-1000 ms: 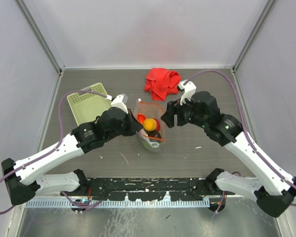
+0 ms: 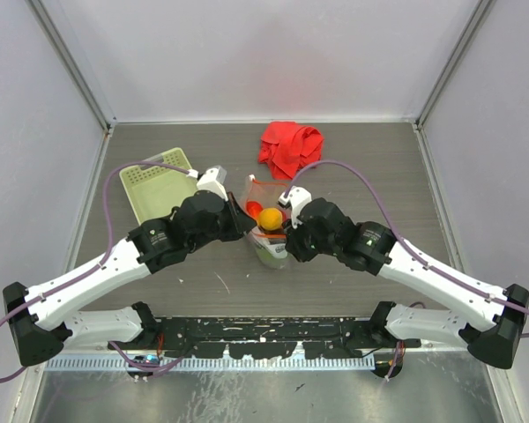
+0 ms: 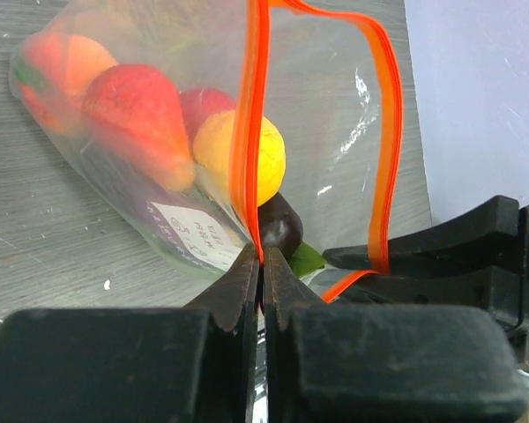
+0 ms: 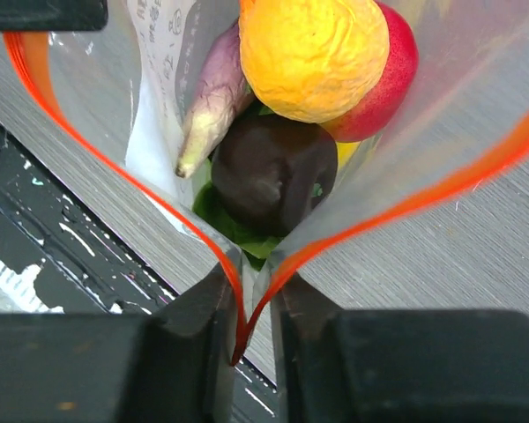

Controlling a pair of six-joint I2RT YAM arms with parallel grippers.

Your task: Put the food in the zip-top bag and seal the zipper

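Observation:
The clear zip bag (image 2: 269, 251) with an orange zipper holds fruit and vegetables: a yellow fruit (image 4: 309, 53), a dark one (image 4: 273, 167), red ones (image 3: 137, 123) and a purple vegetable (image 4: 212, 106). My left gripper is shut on the zipper's edge at one side of the opening. My right gripper is at the opposite part of the opening, fingers close around the orange zipper edge; whether they are fully closed is unclear. The bag's mouth stands open between them.
A green plastic basket (image 2: 150, 194) stands at the left, partly behind my left arm. A red cloth (image 2: 289, 148) lies at the back. The table is bare at the right and around the front.
My right arm has swung down and inward from the right onto the bag's edge, its fingers drawing together. My left arm has not visibly moved.

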